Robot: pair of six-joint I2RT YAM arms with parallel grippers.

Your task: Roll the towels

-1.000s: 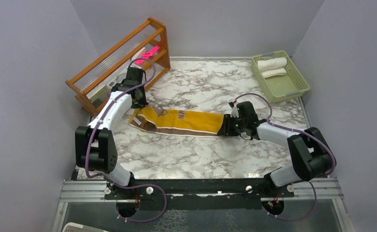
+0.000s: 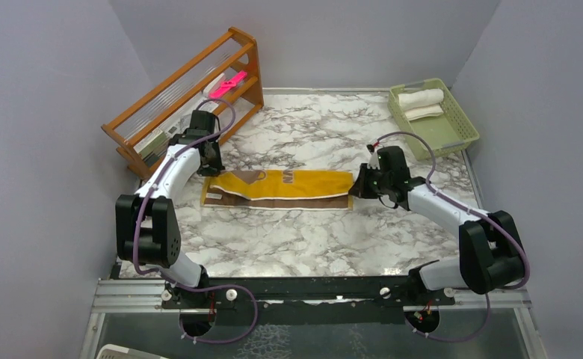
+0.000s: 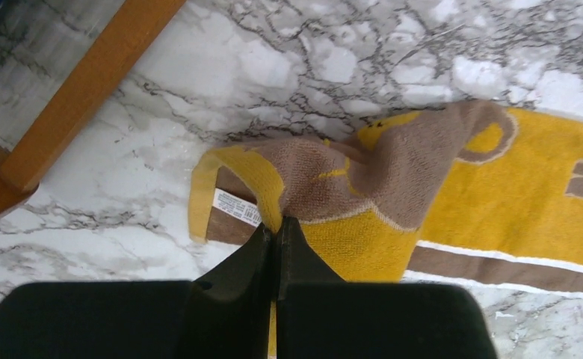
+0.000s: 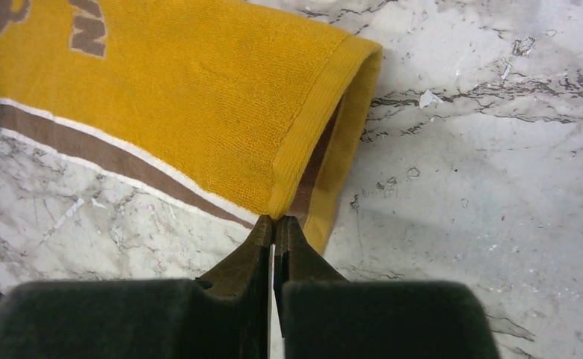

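A yellow and brown towel (image 2: 311, 183) lies folded lengthwise in a long strip across the marble table, its yellow layer over a brown one edged in white. At its left end my left gripper is shut on the towel's yellow hem, and the cloth there is lifted and bunched, with a white label (image 3: 236, 206) showing beneath. At the opposite end, the right gripper is shut on the front corner of the upper layer. The hem there arches, leaving a gap above the lower layer.
A green basket (image 2: 460, 123) with rolled white towels (image 2: 421, 99) stands at the back right. The wooden rack (image 2: 240, 56) at the back left is close to my left arm. In front of the towel the marble is clear.
The right gripper has moved right and slightly back with the towel end. My left gripper has come slightly left and forward; the strip now lies straighter and more stretched.
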